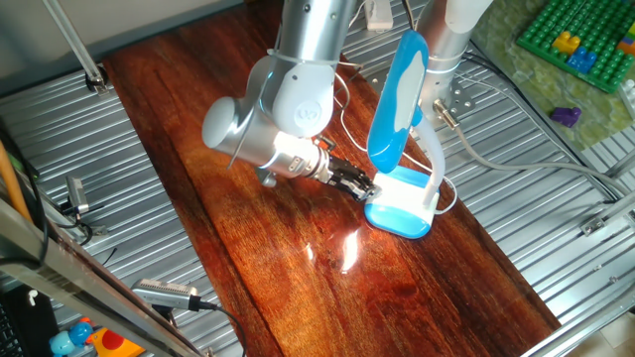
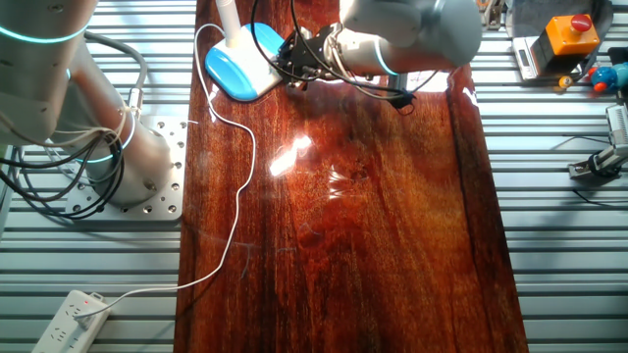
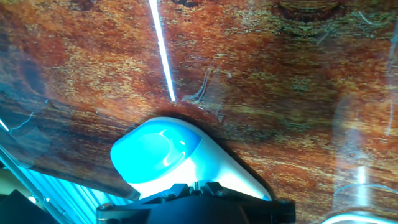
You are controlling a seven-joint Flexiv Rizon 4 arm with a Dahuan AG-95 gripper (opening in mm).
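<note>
A blue and white desk lamp stands on the wooden table, its base [image 1: 399, 220] flat on the surface and its blue-rimmed head [image 1: 399, 99] raised above on a white stem. My black gripper [image 1: 371, 192] is low at the near side of that base, its tips at or just over the white part. From the other side, the gripper [image 2: 282, 65] appears beside the lamp base [image 2: 236, 71]. In the wrist view, the fingertips [image 3: 214, 186] sit close together in front of the lamp base [image 3: 155, 149], and the gripper looks shut with nothing visible between the fingers.
The lamp's white cable [image 2: 253, 157] runs over the table's edge to a power strip [image 2: 69, 324]. A robot base [image 2: 147, 176] stands beside the table. Most of the wooden tabletop [image 2: 363, 245] is bare. A small camera [image 1: 167, 295] sits off the opposite edge.
</note>
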